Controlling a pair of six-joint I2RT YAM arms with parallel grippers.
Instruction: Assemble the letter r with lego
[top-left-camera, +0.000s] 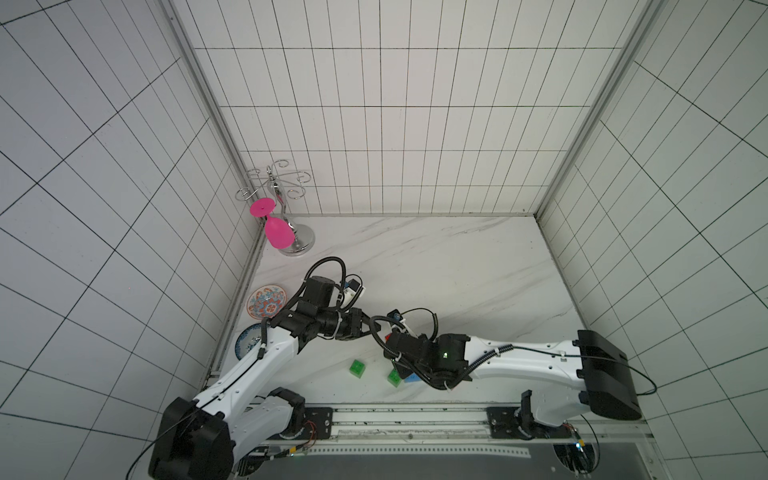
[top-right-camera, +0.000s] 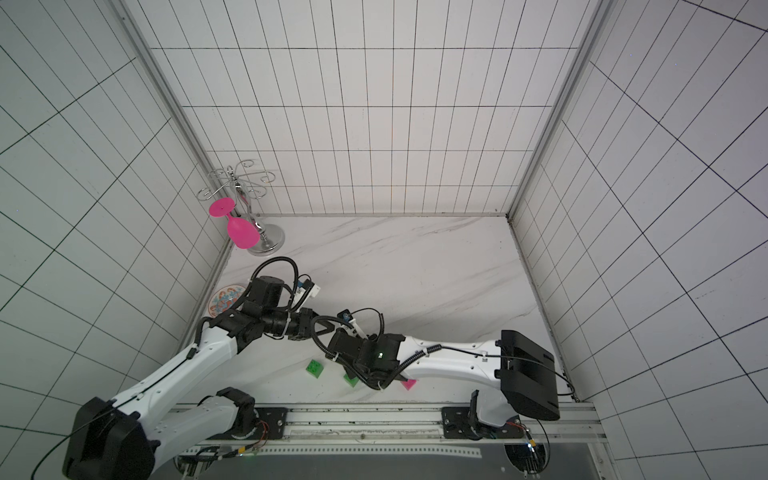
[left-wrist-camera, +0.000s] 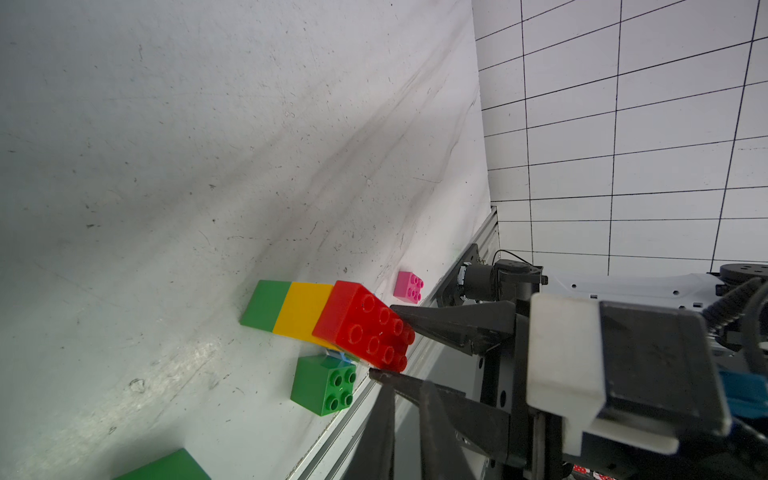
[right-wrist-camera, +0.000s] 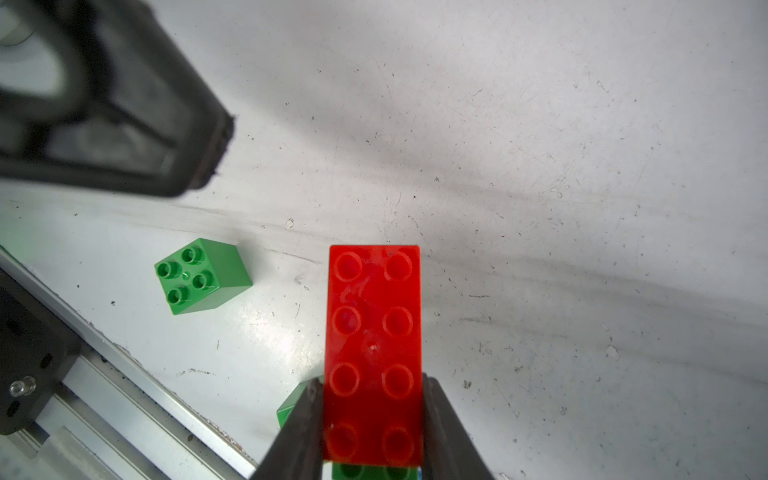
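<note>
In the left wrist view a red eight-stud brick (left-wrist-camera: 352, 320) is held over a yellow brick (left-wrist-camera: 300, 308) and green brick (left-wrist-camera: 264, 304). My right gripper is shut on this red brick, shown from above in the right wrist view. My left gripper (top-left-camera: 369, 326) is beside it; its lower fingers show in the left wrist view, but how far apart they stand is unclear. Loose green bricks (right-wrist-camera: 201, 276) (left-wrist-camera: 322, 384) and a pink brick (left-wrist-camera: 408, 285) lie on the table.
A chrome stand with pink items (top-left-camera: 279, 232) stands back left, and plates (top-left-camera: 266, 301) lie at the left. The table's back middle and back right (top-left-camera: 480, 272) are clear. The metal front edge (top-left-camera: 432, 408) is close.
</note>
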